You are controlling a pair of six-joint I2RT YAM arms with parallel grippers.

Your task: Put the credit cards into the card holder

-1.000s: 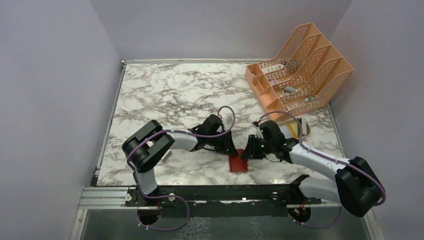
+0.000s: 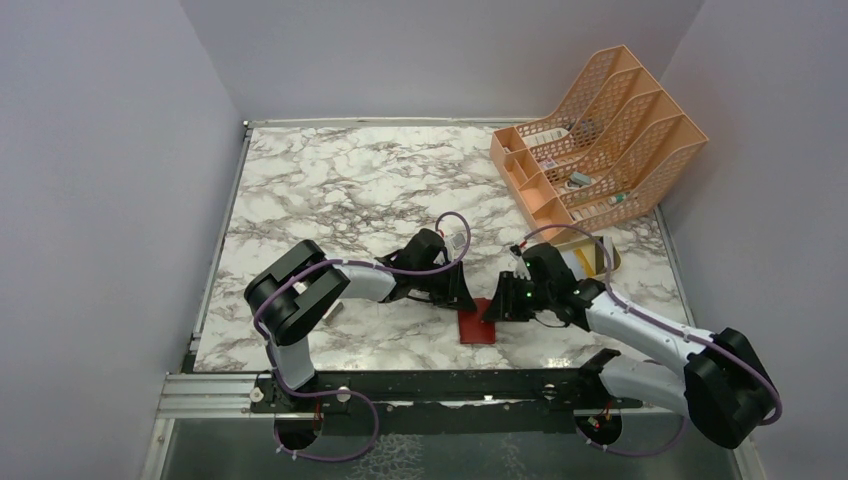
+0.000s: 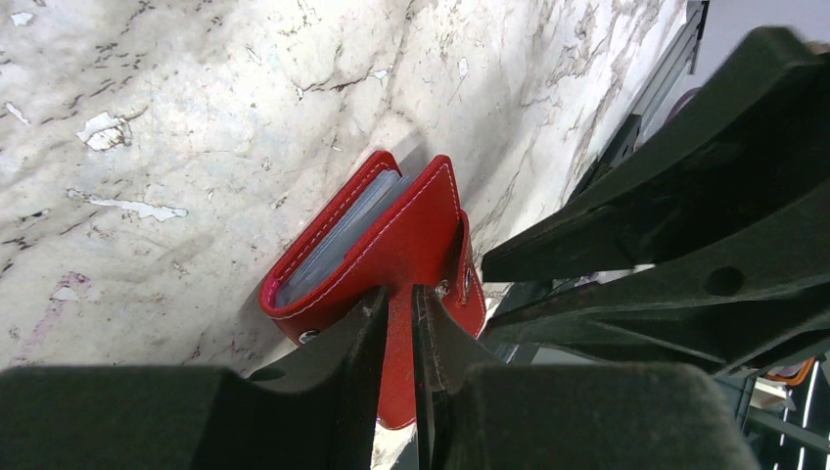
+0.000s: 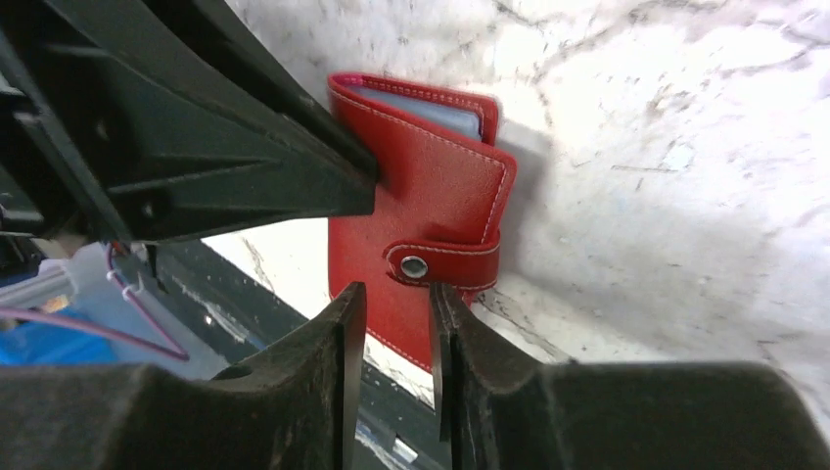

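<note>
The red card holder (image 2: 478, 333) stands slightly spread on the marble table, between both arms. Clear sleeves (image 3: 343, 235) show in its open top in the left wrist view; no separate credit card can be made out. My left gripper is shut on the holder's wall near one side. My right gripper is partly open above the closing strap (image 4: 455, 262), which lies against the holder's face with its metal snap showing. Red leather shows through the gap between the right fingers, and nothing appears gripped there.
Behind and to the right stands an orange slotted rack (image 2: 600, 140) with small items in it. A box with something yellow (image 2: 586, 262) is partly covered by the right arm. Bare tabletop (image 2: 350, 180) stretches across the back left.
The right arm has shifted slightly, its forearm a little to the right and toward the front edge. The left arm and the holder look unmoved.
</note>
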